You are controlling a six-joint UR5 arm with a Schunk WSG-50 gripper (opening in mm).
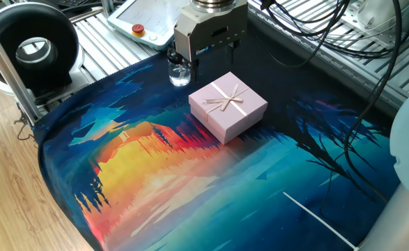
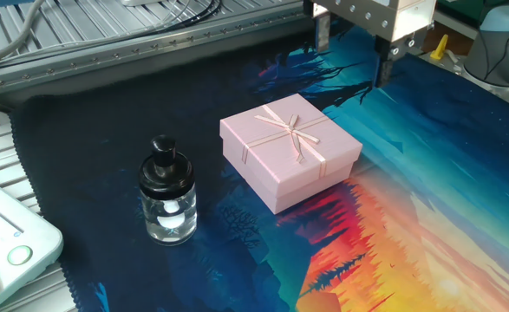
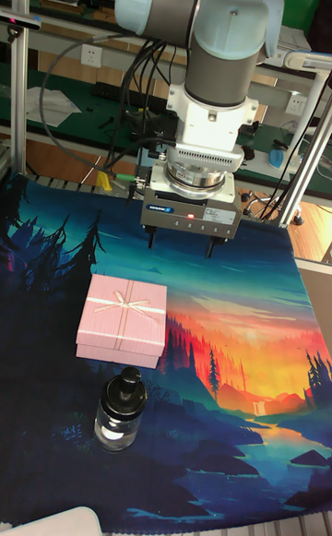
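Observation:
A pink gift box (image 1: pixel 228 111) with a pale ribbon bow lies closed on the printed cloth; its lid and two sides also show in exterior view 2, where the box (image 2: pixel 290 149) is near the middle. Beside it stands a clear bottle (image 2: pixel 169 204) with a black pump top, upright; in exterior view 1 the gripper partly hides this bottle (image 1: pixel 179 74). My gripper (image 3: pixel 183 246) hangs above the cloth, beyond the box in exterior view 3. Its two dark fingers (image 2: pixel 382 73) are wide apart, with nothing between them.
The tablet with a red stop button (image 1: pixel 139 29) rests at the cloth's edge, on the bottle's side. A black ring-shaped object (image 1: pixel 35 47) is at the left. Cables (image 1: pixel 357 104) hang over the right side. Much of the printed cloth (image 1: pixel 162 188) is bare.

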